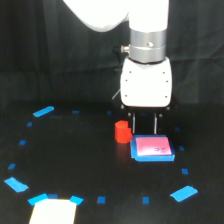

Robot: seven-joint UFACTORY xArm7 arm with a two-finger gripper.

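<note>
In the camera view the white arm's gripper [145, 121] hangs over a blue square block [141, 156] with a pink top, its two dark fingers apart. A small red object [123, 133] stands just left of the blue block, beside the gripper's left finger. Whether the fingers touch either thing is hard to tell.
A pale yellow square [53, 212] lies at the front left. Blue tape strips and small marks are spread over the black table, which is otherwise largely clear.
</note>
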